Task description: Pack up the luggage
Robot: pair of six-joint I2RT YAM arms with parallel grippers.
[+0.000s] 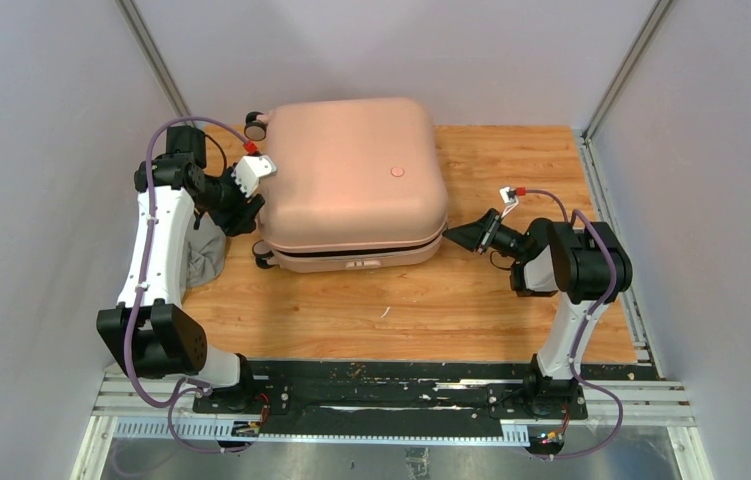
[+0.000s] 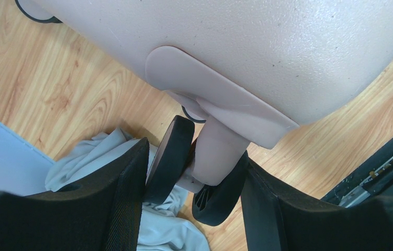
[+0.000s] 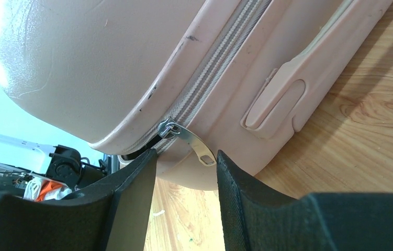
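A pink hard suitcase (image 1: 351, 170) lies on the wooden table with its lid down and a dark gap along the front seam. At its left side my left gripper (image 1: 246, 215) is around a wheel mount (image 2: 219, 149); whether it grips it is unclear. My right gripper (image 1: 448, 234) is at the front right corner, open, with the metal zipper pull (image 3: 197, 144) just before its fingertips, beside the zipper track (image 3: 210, 70).
A crumpled grey cloth (image 2: 92, 159) lies on the table left of the suitcase. The table (image 1: 481, 320) is bare in front and at the back right. Walls enclose the sides and back.
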